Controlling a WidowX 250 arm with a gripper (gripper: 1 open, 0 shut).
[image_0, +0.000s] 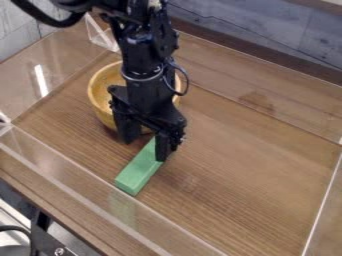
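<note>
My black gripper (143, 132) hangs in the middle of the camera view, its fingers open and pointing down over the upper end of a green bar (136, 176) that lies lengthwise on the wooden table. Behind the arm, a yellow bowl (102, 92) is partly hidden by it. Whether the fingertips touch the bar is hard to tell.
The wooden table (254, 140) is clear to the right. Its left side has a pale edge strip, and a black cable (16, 232) lies at the lower left. A grey wall runs along the back.
</note>
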